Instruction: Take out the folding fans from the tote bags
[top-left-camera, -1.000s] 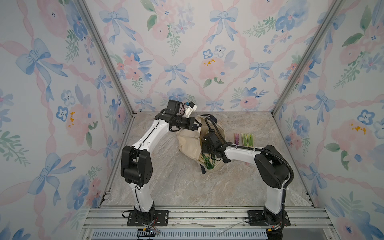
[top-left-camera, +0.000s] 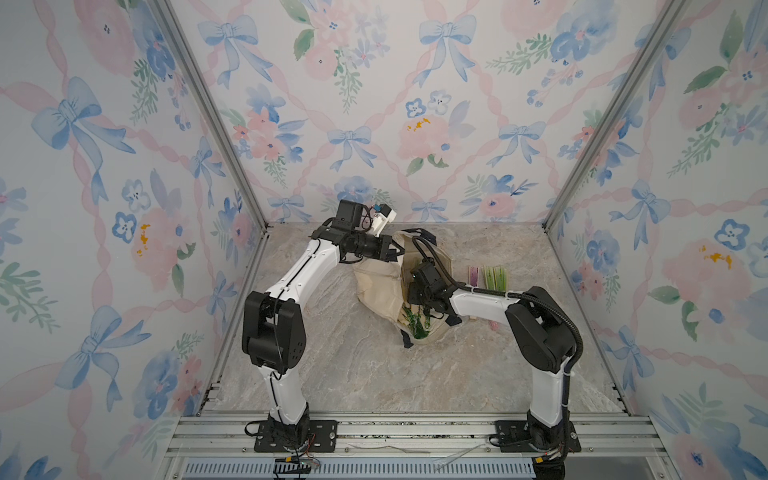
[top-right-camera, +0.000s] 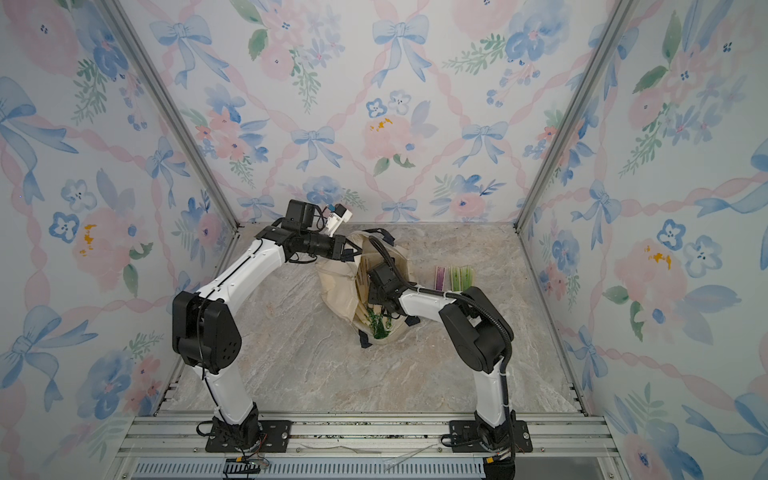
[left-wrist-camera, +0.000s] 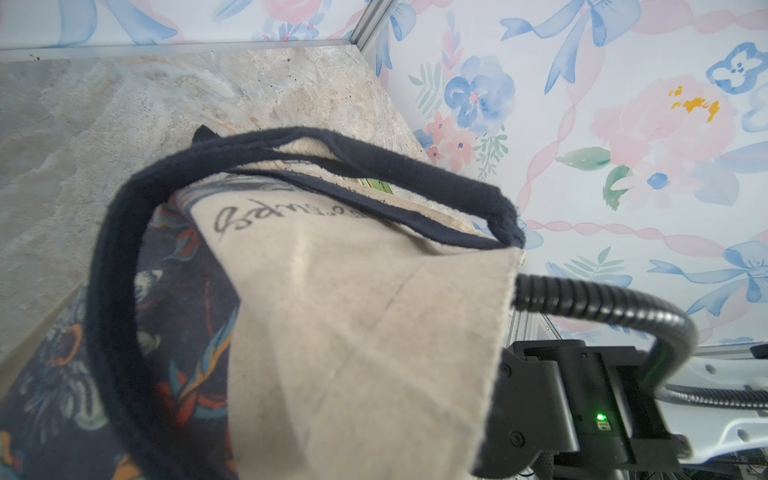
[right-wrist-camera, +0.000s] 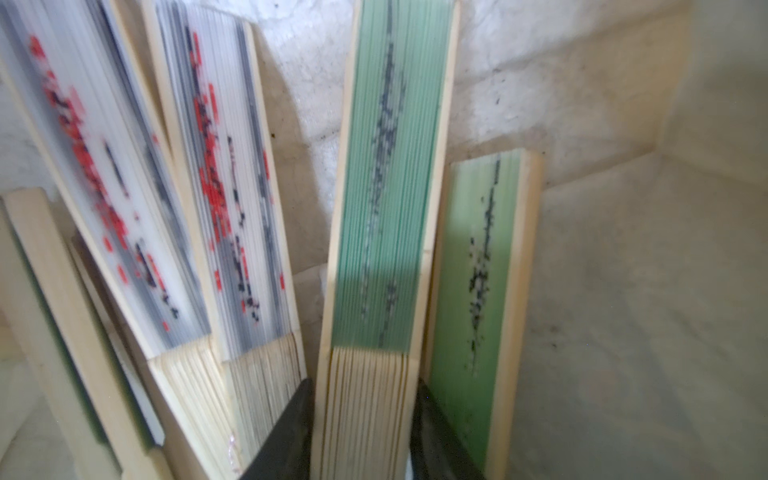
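Observation:
The beige tote bag (top-left-camera: 378, 290) lies with its mouth facing right. In the top views my left gripper (top-left-camera: 397, 251) is shut on the bag's upper edge; in the left wrist view, cloth (left-wrist-camera: 352, 336) and a dark strap (left-wrist-camera: 116, 264) hide its fingertips. My right gripper is inside the bag, its dark fingers (right-wrist-camera: 281, 440) either side of the wooden end of a teal folding fan (right-wrist-camera: 392, 176), close against it. Whether they grip it cannot be told. Beside it stand a light green fan (right-wrist-camera: 472, 280) and two white-and-red fans (right-wrist-camera: 224, 192).
More wooden-edged fans (right-wrist-camera: 60, 304) stand at the left inside the bag. On the table to the bag's right lie a purple fan (top-left-camera: 473, 277) and green fans (top-left-camera: 495, 278). The table's front left is bare.
My right gripper has shifted slightly to the right within the bag mouth over the last second. The left arm and the bag look unchanged.

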